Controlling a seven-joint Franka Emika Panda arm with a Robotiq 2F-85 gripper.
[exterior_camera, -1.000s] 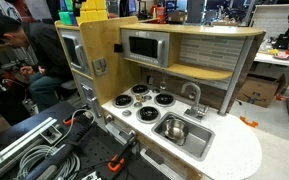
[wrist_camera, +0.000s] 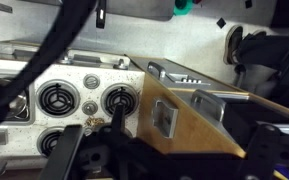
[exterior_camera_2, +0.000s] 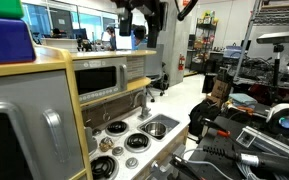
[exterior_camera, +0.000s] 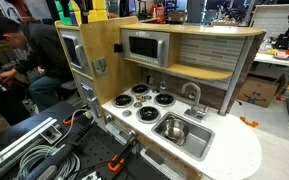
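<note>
My gripper is open, with nothing seen between its dark fingers. It hangs high above the toy kitchen, over the wooden side panel (wrist_camera: 169, 117) and the oven cabinet. In the second exterior view the dark gripper (exterior_camera_2: 141, 22) shows above the shelf level. A metal pot (exterior_camera: 178, 131) sits in the sink (exterior_camera: 184, 136). The stove (exterior_camera: 144, 105) has several coil burners, all bare of cookware. A silver microwave (exterior_camera: 146, 47) stands on the shelf with its door shut.
The tall oven cabinet (exterior_camera_2: 24, 125) stands left of the stove, with coloured boxes (exterior_camera_2: 6, 38) on top. A curved faucet (exterior_camera: 192, 97) rises behind the sink. The white counter (exterior_camera: 234, 150) right of the sink is clear. A person sits behind the cabinet.
Dark parts of my arm have come further into the upper left of the first exterior view, in front of the person. The pot, stove and microwave have not moved.
</note>
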